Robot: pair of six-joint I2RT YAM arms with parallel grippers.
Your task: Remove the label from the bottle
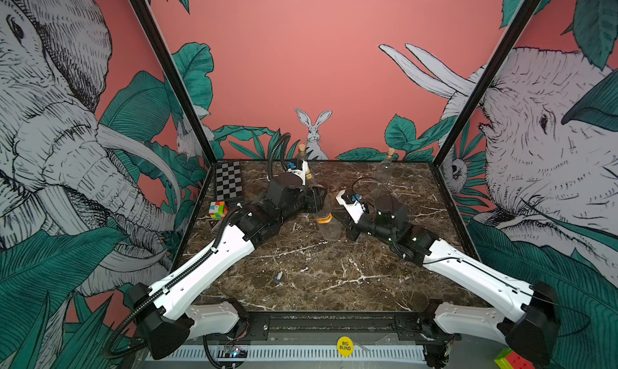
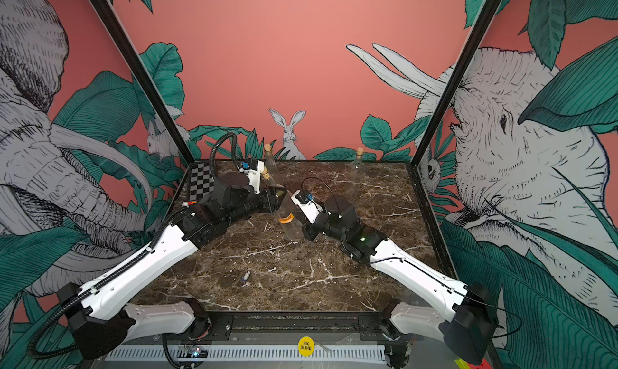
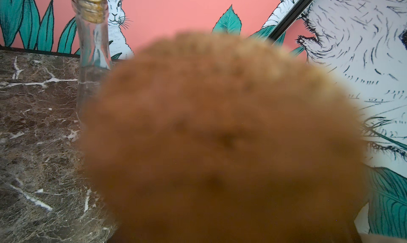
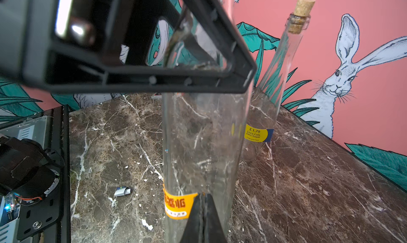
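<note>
A clear glass bottle with an orange label is held tilted above mid-table. My left gripper is shut on its upper part; in the left wrist view the bottle's cork fills the middle, blurred. My right gripper is shut at the label's height, its fingertips in front of the label, with nothing visible between them. Whether they touch the label is unclear.
A corked bottle with a yellow-blue label stands behind, another corked bottle at the back right. A chessboard and puzzle cube lie at left. The front table is mostly clear.
</note>
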